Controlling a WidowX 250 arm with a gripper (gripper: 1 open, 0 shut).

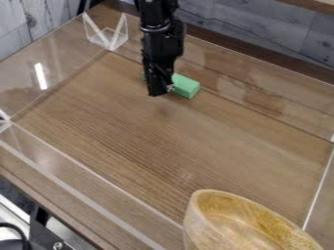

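My black gripper point(160, 86) reaches down from the top of the camera view to the upper middle of the wooden table point(156, 156). Its tip is low, at the left part of a green block point(183, 86), partly covering it. The gripper looks shut, and nothing clearly shows between its fingers.
A large yellow bowl point(248, 225) is at the bottom right. Grey walls border the table at the back and upper left. Clear plastic pieces lie along the left side, and black cables at the lower left. The middle of the table is free.
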